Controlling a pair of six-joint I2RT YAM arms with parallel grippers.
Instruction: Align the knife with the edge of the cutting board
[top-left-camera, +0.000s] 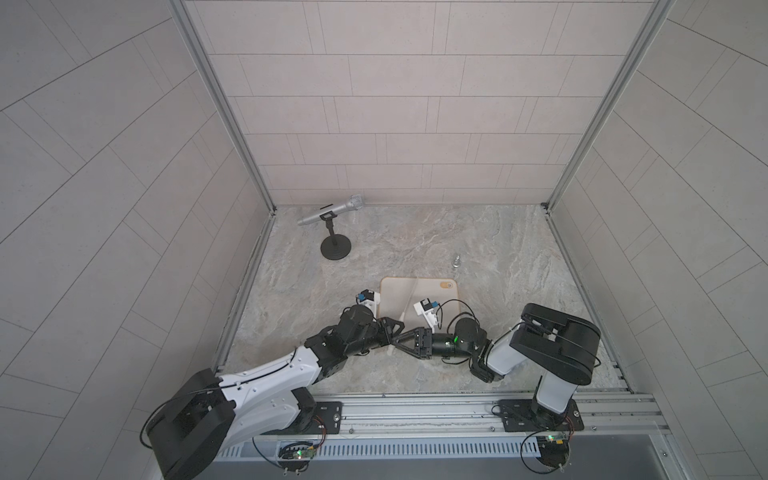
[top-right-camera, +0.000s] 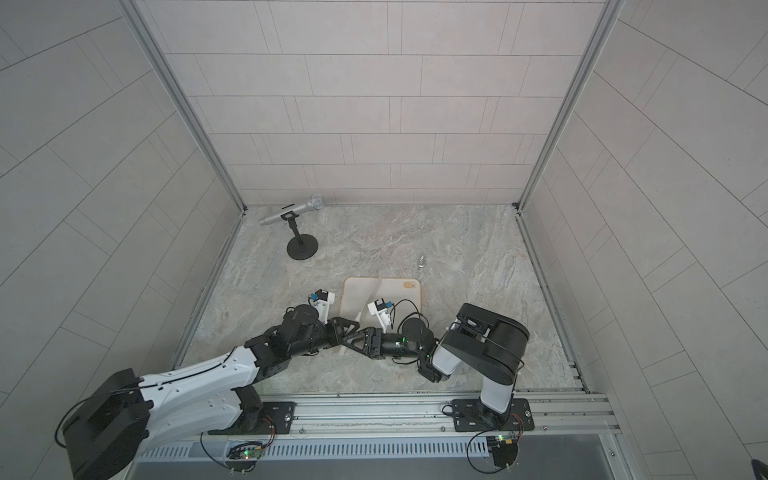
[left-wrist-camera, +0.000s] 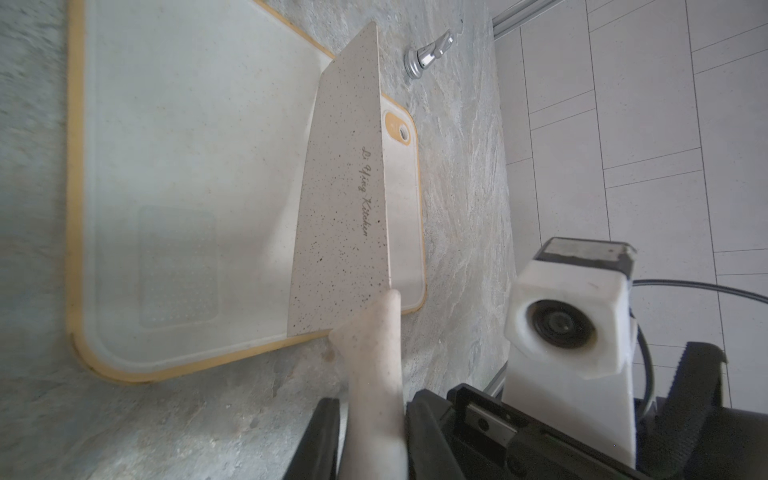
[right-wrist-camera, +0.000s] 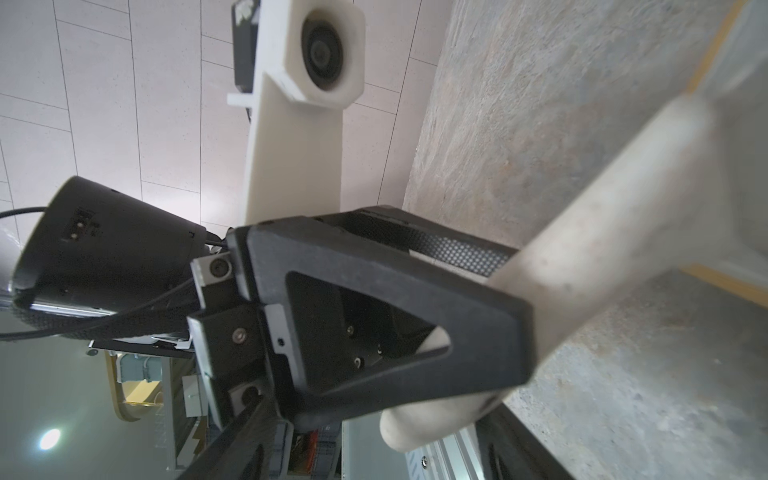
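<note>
A speckled knife with printed lettering (left-wrist-camera: 336, 184) lies diagonally over the rimmed cutting board (left-wrist-camera: 176, 96), its pale handle (left-wrist-camera: 372, 384) reaching past the board's near edge. My left gripper is around the handle in the left wrist view; whether it is clamped is unclear. My right gripper (top-left-camera: 404, 342) meets the left at the handle from the right. In the right wrist view, the handle (right-wrist-camera: 616, 200) runs through black fingers of the left gripper, while the right gripper's own fingertips at the bottom edge are partly cut off, close to the handle's end.
A microphone on a black stand (top-left-camera: 335, 246) stands at the back left. A small metal object (left-wrist-camera: 428, 56) sits just behind the board. The table to the right and back is otherwise clear; both arms crowd the front middle.
</note>
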